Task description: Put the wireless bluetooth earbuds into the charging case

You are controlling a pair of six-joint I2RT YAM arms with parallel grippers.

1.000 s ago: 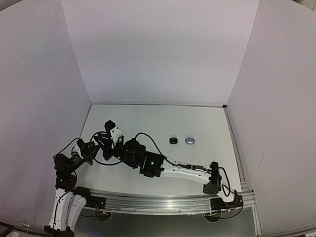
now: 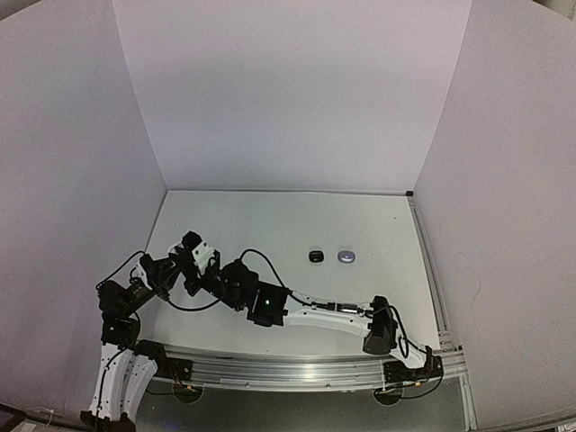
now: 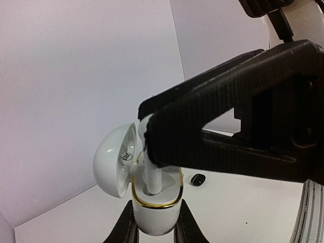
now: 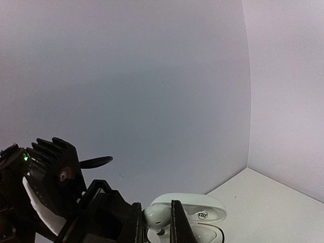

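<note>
The white charging case [image 3: 156, 217], gold-trimmed with its lid [image 3: 109, 162] standing open, is held in the left wrist view by my left gripper, shut on its base. From the right comes my right gripper, shut on a white earbud [image 4: 157, 214]. That earbud's stem [image 3: 153, 179] points down, its lower end at the case's opening; how deep it sits cannot be told. In the right wrist view the open lid [image 4: 192, 199] stands behind the earbud, and a rounded white piece [image 4: 203, 234], apparently the other earbud, shows in the case.
A small black case [image 2: 316, 256] and a grey-lilac round case [image 2: 346, 256] lie on the table right of the grippers. The white table [image 2: 270, 216] is otherwise clear. The two arms meet near its left side, close to the wall.
Over the last second my right arm has shifted slightly left and toward the front, its wrist lowering toward the left gripper. The left arm stays put.
</note>
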